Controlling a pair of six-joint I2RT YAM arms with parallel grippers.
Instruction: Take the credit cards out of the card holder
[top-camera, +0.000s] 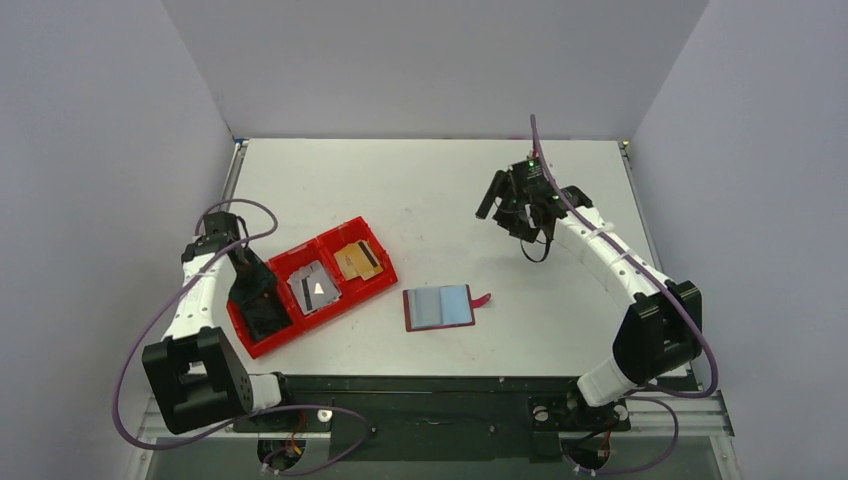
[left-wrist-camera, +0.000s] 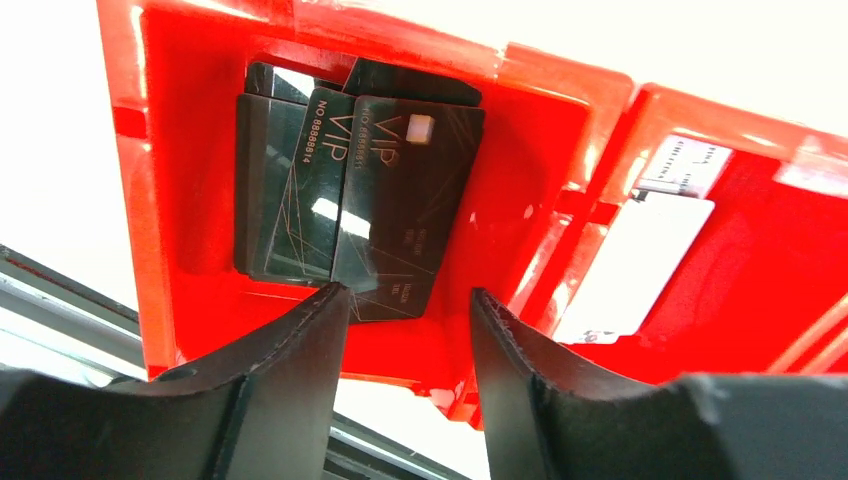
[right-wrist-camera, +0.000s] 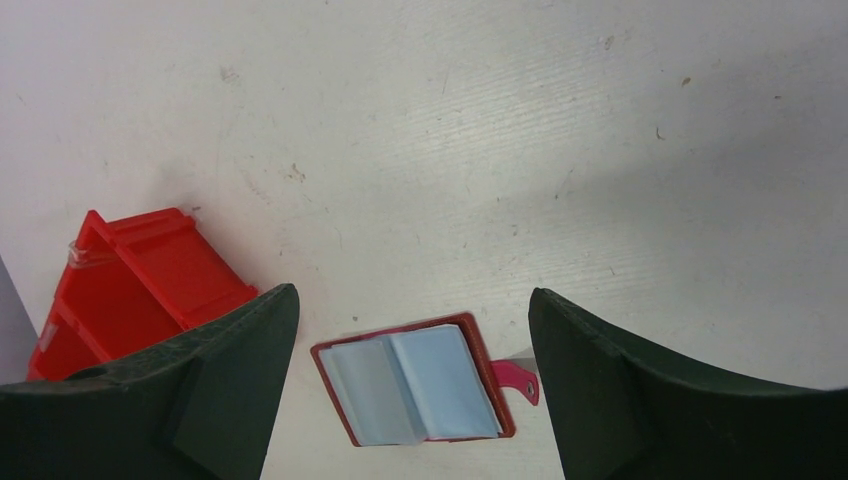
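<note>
An open card holder (top-camera: 440, 307) lies at the table's centre front, pale sleeves showing, a pink tab on its right (right-wrist-camera: 517, 380); I cannot tell whether cards are inside. A red three-compartment bin (top-camera: 321, 246) is to its left. My left gripper is part open, empty, above the bin's left compartment, where several black VIP cards (left-wrist-camera: 404, 210) lie. The other compartments hold silver cards (top-camera: 314, 289) and gold cards (top-camera: 358, 257). My right gripper stands open and empty, raised at back right of the holder.
The white tabletop (top-camera: 400, 180) is clear at the back and middle. Grey walls border it on three sides.
</note>
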